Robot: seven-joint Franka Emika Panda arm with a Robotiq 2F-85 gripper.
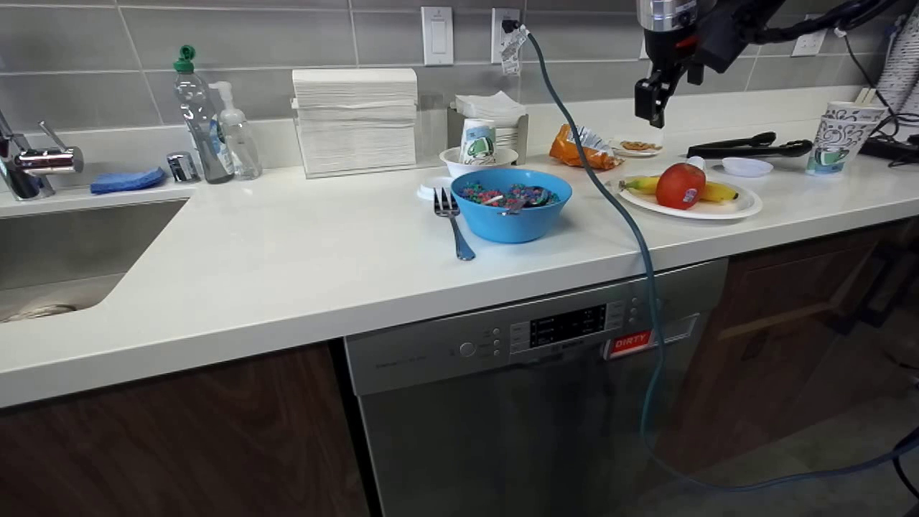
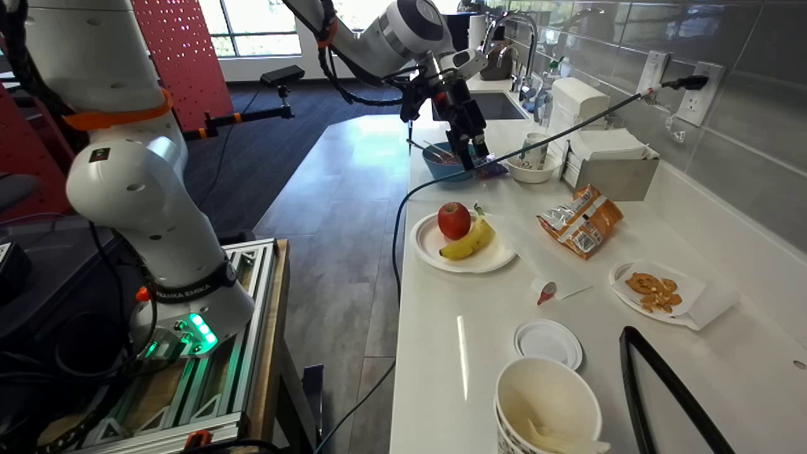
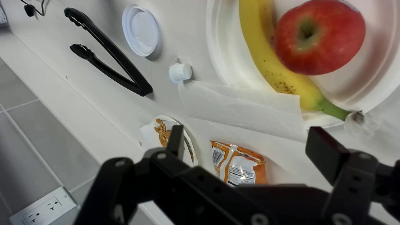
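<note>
High above the counter, clear of everything on it, hangs my gripper. Its black fingers [image 3: 325,152] stand wide apart in the wrist view, with nothing held between them. Below, a white plate [image 2: 423,241] carries a red apple [image 3: 318,37] beside a yellow banana [image 3: 264,56]. An orange snack bag [image 3: 240,165] lies on the counter, seen beyond the gap between the fingers. A small plate of pretzels [image 2: 655,294] is partly covered by one finger in the wrist view. Black tongs [image 3: 112,56] rest near a small white lid [image 3: 140,30].
A blue bowl [image 1: 504,225] of wrapped candy stands near the counter's front edge, a fork [image 1: 459,228] beside it. The blue-green cable [image 1: 622,211] crosses from the outlet over the counter. Paper cups [image 2: 548,401] stand near the tongs. Counter left of the bowl holds paper towels, soap bottles and a blue sponge.
</note>
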